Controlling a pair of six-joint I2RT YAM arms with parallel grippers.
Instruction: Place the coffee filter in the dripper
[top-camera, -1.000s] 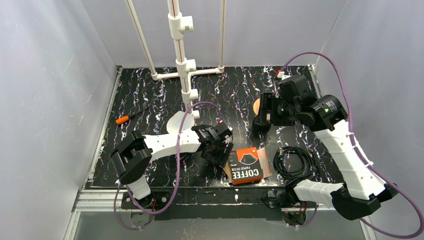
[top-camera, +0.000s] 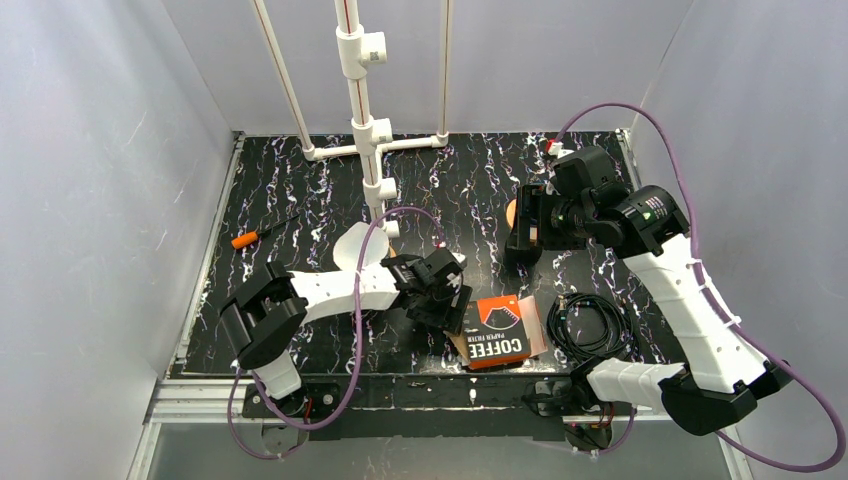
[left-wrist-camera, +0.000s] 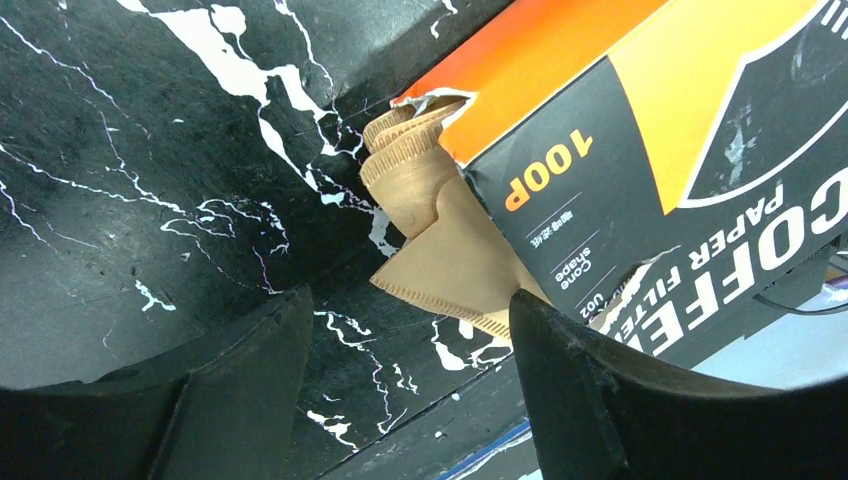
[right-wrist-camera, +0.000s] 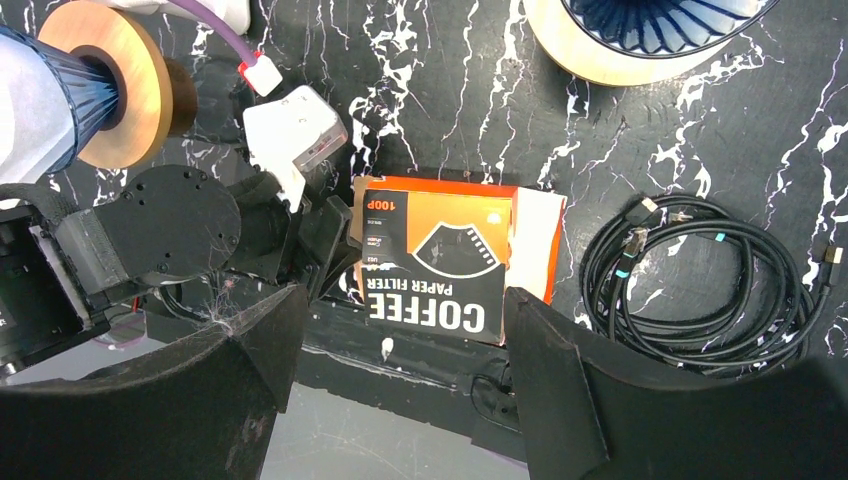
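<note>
Folded brown paper filters (left-wrist-camera: 465, 255) stick out of the torn end of an orange and black coffee filter box (left-wrist-camera: 620, 150) lying on the counter. My left gripper is open at that end; its right finger (left-wrist-camera: 540, 340) overlaps the lower filter edge, but whether they touch I cannot tell. The left finger (left-wrist-camera: 285, 330) is over bare counter. High above the box, my right gripper stands open and empty. A blue ribbed dripper (right-wrist-camera: 665, 22) on a wooden base shows at the top of the right wrist view, partly cut off.
A second dripper (right-wrist-camera: 90, 95) at the left holds a white filter (right-wrist-camera: 30, 110). A coiled black cable (right-wrist-camera: 690, 285) lies right of the box. An orange screwdriver (top-camera: 246, 240) rests at the far left, and a white pipe stand (top-camera: 365, 130) rises at the back.
The box and its filters have slid slightly right in the top view, and the left gripper has shifted slightly right too. The right arm has barely moved.
</note>
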